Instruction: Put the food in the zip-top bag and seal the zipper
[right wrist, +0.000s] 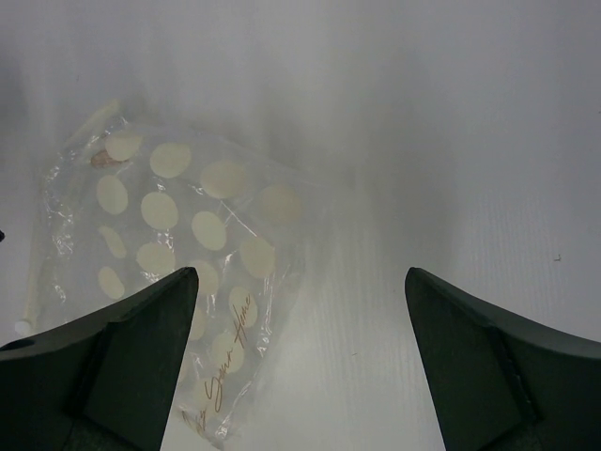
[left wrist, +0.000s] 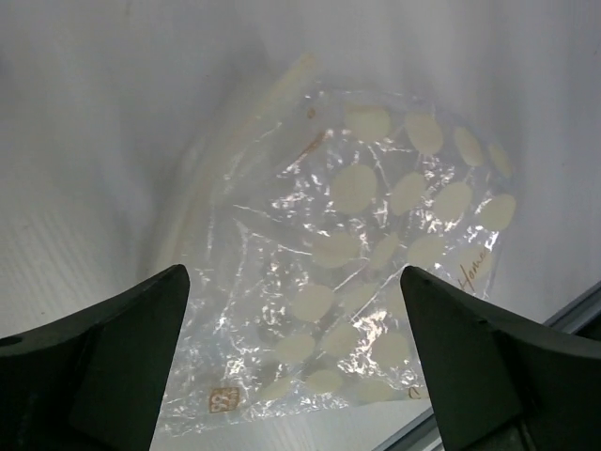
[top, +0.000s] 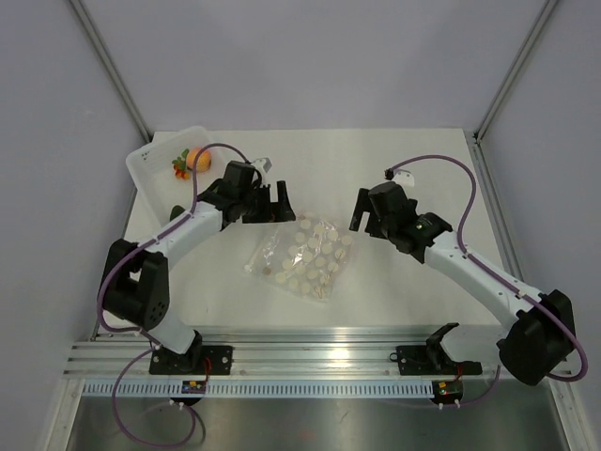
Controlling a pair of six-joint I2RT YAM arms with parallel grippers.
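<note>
A clear zip top bag with pale dots lies flat on the table. In the left wrist view, its pale zip edge runs down the left side. My left gripper stands open over the bag's upper left part, with nothing held. To the right of the bag, my right gripper is open and empty; in its wrist view the bag shows at left. The food sits in the white bin at upper left: a round orange item, a small red-orange item and a dark green one.
The white bin stands at the table's upper left, partly covered by the left arm. Bare table lies right of the bag and above it. A metal rail borders the front edge.
</note>
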